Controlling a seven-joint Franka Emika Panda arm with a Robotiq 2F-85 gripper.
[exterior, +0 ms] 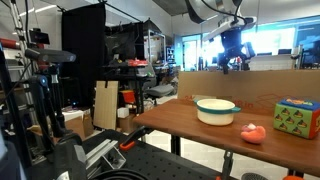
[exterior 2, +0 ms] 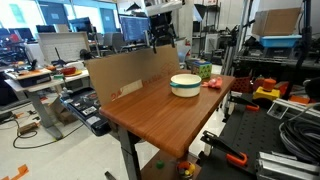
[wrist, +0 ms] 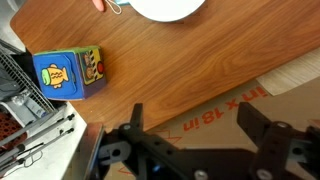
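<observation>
High above the table my gripper hangs open, with bare wood and cardboard showing between its spread fingers. A round white bowl with a greenish band [exterior: 216,112] rests on the table; only part of this bowl [wrist: 167,7] reaches into the top of the wrist view. To its right in exterior view 1 lies a small pinkish-red object [exterior: 253,133]. Beyond that stands a colourful box [exterior: 295,117], whose blue picture side and yellow side show in the wrist view, where the box [wrist: 70,72] is left of the gripper. Nothing touches the gripper.
The wooden table [exterior 2: 150,108] has wide free room in front of the bowl in exterior view 2. A tall brown cardboard panel [exterior 2: 125,78] runs along one side of the table. Cables and a black frame stand beside the opposite edge.
</observation>
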